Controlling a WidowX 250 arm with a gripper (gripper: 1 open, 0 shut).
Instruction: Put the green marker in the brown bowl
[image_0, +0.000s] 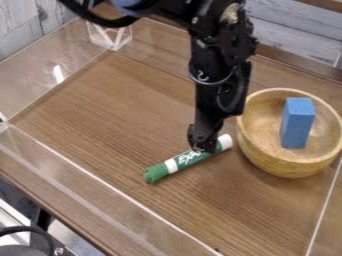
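Note:
On the wooden tray floor lies the green marker (166, 169), a white-barrelled pen with one green end, slanting from lower left to upper right. It is outside the brown bowl (274, 163), its upper right end close to the bowl's left side. My gripper (202, 142) points down at the marker's upper right part, its dark fingertips covering a bit of the barrel. The marker rests flat and is not lifted. How far apart the fingers are is hidden at this angle.
A blue block (297, 123) stands inside the bowl. Clear low walls edge the wooden tray (100, 120), whose left and front areas are bare. A clear plastic piece (111, 33) sits at the back left.

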